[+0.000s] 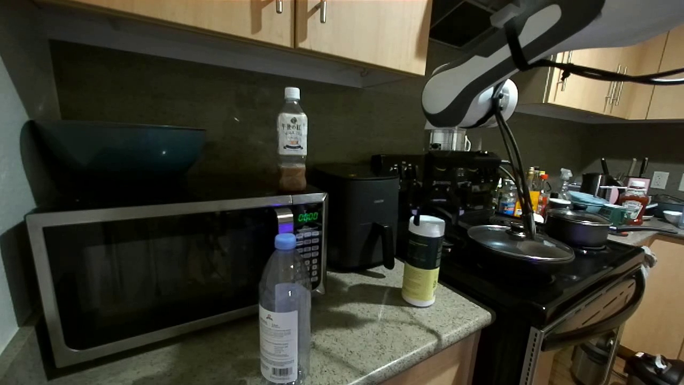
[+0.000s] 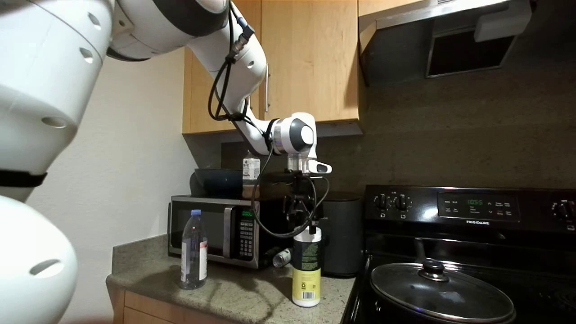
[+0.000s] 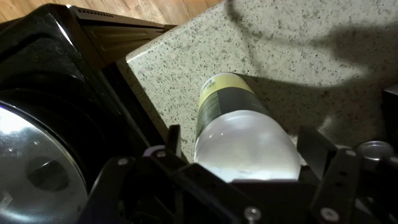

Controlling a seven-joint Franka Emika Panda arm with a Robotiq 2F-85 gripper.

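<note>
A canister with a white lid, a dark upper label and a yellow lower label stands on the counter near the stove. My gripper points down at its top. In the wrist view the white lid lies between the two spread fingers, with a gap showing on the left; contact on the right is hard to judge. One dark fingertip overlaps the lid in the first exterior view. The gripper is open.
A clear bottle with a blue cap stands before the microwave. A milk-tea bottle and a teal bowl rest on top of it. The air fryer is behind the canister; a lidded pan sits on the stove.
</note>
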